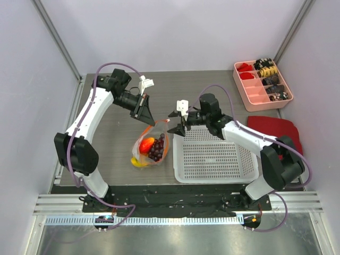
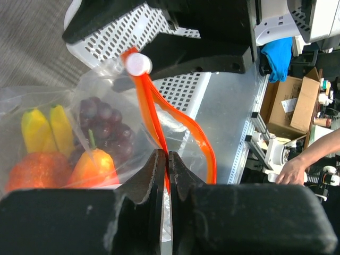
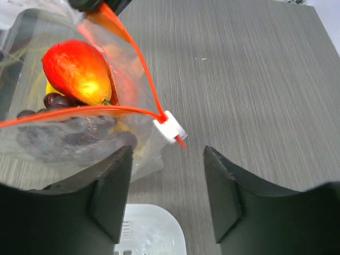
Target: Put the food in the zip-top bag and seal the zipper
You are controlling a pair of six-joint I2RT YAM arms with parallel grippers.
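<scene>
The zip top bag (image 1: 149, 154) holds a red-orange fruit (image 1: 147, 144), dark grapes (image 1: 155, 149) and yellow peppers or fruit. My left gripper is shut on the bag's orange zipper edge at its top. The white slider (image 3: 169, 127) at the zipper's end faces my right gripper, which is part open just short of it, with nothing seen between its fingers. In the left wrist view, the right gripper's dark fingers lie behind the slider.
A white perforated tray (image 1: 214, 159) lies right of the bag. A pink divided box (image 1: 256, 98) and red cloth (image 1: 273, 127) are at the right. Bare table lies behind and left of the bag.
</scene>
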